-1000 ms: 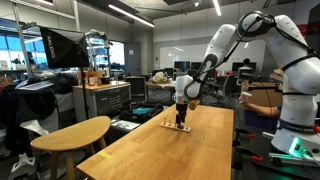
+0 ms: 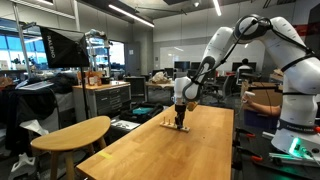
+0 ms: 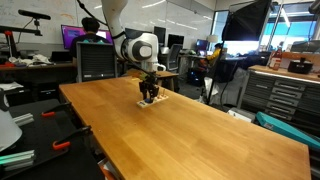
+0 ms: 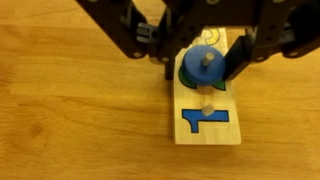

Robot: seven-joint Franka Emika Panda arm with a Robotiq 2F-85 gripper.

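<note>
On the tabletop lies a pale wooden board (image 4: 206, 132) with pegs and inlaid number shapes, one of them a blue 1 (image 4: 192, 116). Seen from the wrist, a blue round piece (image 4: 204, 72) with a wooden peg through its middle sits between the two dark fingers, and my gripper is shut on it. Part of a green shape shows under that piece. The far part of the board is hidden by the gripper. Both exterior views show the gripper (image 2: 181, 124) low over the board (image 3: 158, 101), pointing down.
Wide bare wooden tabletop (image 3: 200, 140) surrounds the board, with most free room toward the table's near end. A round wooden table (image 2: 70, 134) stands apart on the left. Drawer cabinets (image 3: 275, 92) stand beyond the table's far side.
</note>
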